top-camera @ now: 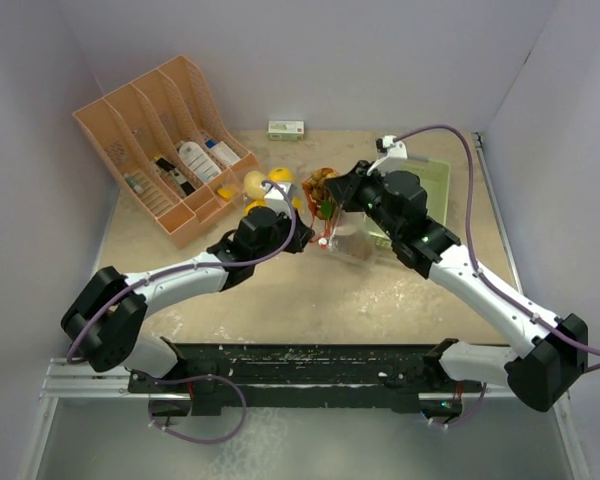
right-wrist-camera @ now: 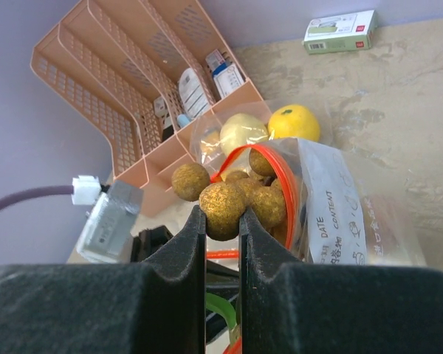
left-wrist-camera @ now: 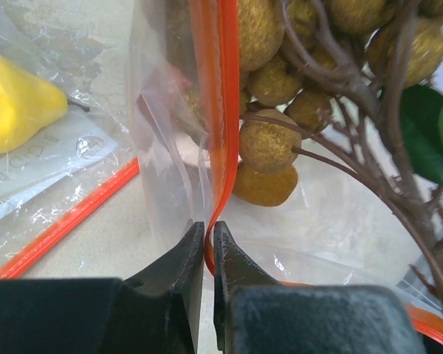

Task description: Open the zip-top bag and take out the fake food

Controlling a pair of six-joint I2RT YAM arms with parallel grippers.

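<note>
A zip top bag (top-camera: 345, 238) with an orange rim hangs between the grippers, full of brown fake-food balls on branches with green leaves (left-wrist-camera: 421, 129). My left gripper (top-camera: 305, 236) is shut on the orange rim (left-wrist-camera: 224, 147) at its fingertips (left-wrist-camera: 210, 240). My right gripper is up at the bag's mouth with a brown ball (right-wrist-camera: 222, 206) at its fingertips; whether it grips it firmly is unclear. A yellow fake pear (left-wrist-camera: 18, 103) lies inside another bag at the left.
A peach organiser (top-camera: 130, 120) with bottles stands at back left, a small box (top-camera: 286, 130) at the back, a green tray (top-camera: 430, 180) at right behind my right arm. Yellow and pale fake fruits (right-wrist-camera: 294, 122) lie behind the bag. The front of the table is clear.
</note>
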